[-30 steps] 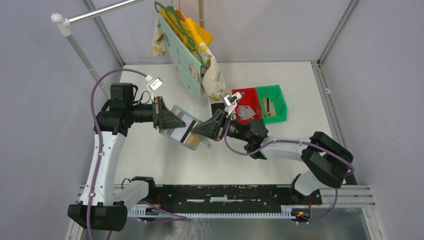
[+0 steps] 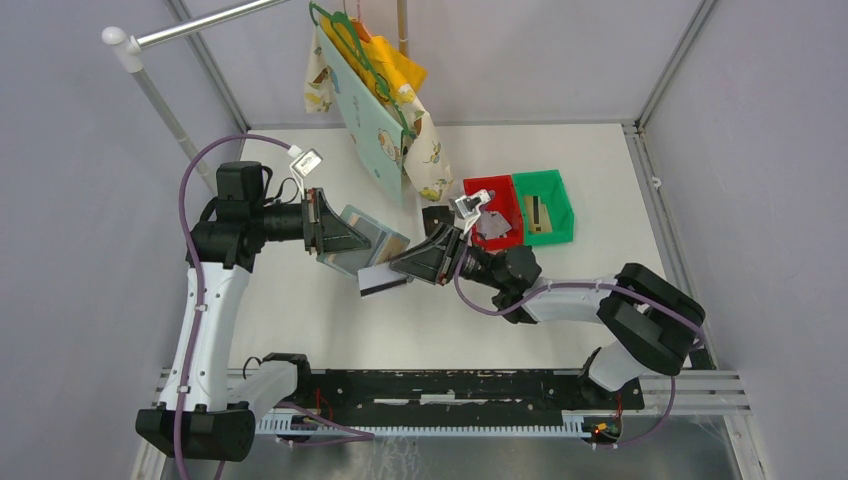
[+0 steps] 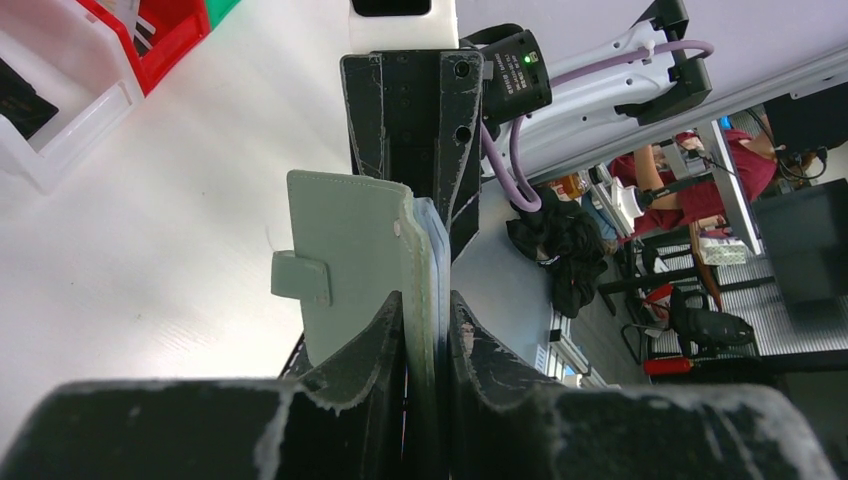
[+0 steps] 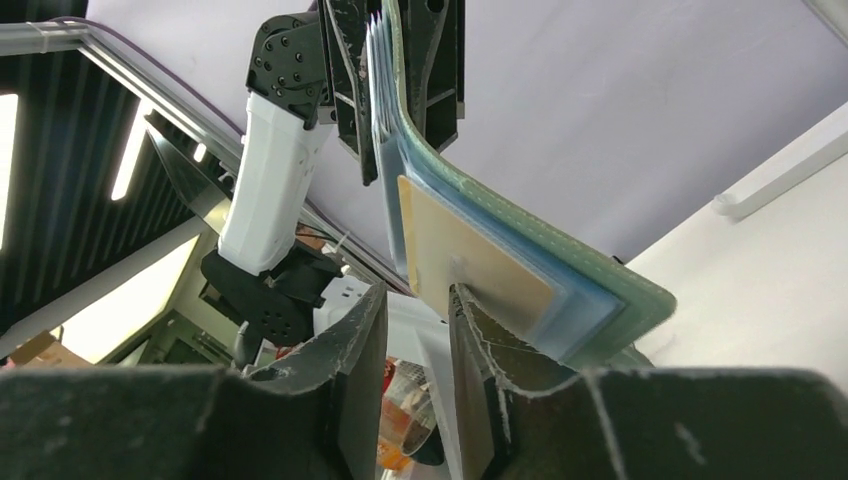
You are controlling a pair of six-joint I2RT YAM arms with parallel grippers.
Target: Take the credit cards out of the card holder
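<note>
My left gripper [image 2: 335, 232] is shut on the pale green card holder [image 3: 350, 250], which stands on edge between the two arms. In the right wrist view its layers of sleeves show, with a beige card [image 4: 470, 260] in front. In the top view a white card with a dark stripe [image 2: 382, 280] sticks out low from the holder at the fingertips of my right gripper [image 2: 400, 264]. The right wrist view shows that gripper's fingers parted just below the holder; whether they touch the card is hard to tell.
Red bin [image 2: 508, 210] and green bin [image 2: 560, 225] stand at the back right, beside a white bin [image 3: 50, 160] seen in the left wrist view. Hanging cloths and a rail occupy the back. The table's front is clear.
The white striped card has moved down and out of the holder in the top view, as my right gripper shifted slightly down and right. The left gripper has moved slightly left.
</note>
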